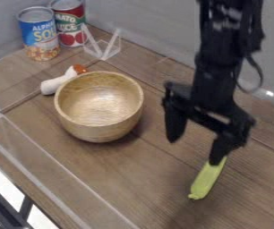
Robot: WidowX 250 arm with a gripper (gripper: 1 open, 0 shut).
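Note:
My black gripper (204,125) is open, its two fingers spread over the right side of the table, low above a long green toy vegetable. The green object's far end is hidden behind the gripper; the other end points toward the near edge. A wooden bowl (98,125) sits left of the gripper, apart from it.
A white object with an orange end (58,82) lies behind the bowl. Two cans, a blue one (40,31) and a red one (70,25), stand in the back left corner by the wall. The middle front of the table is clear.

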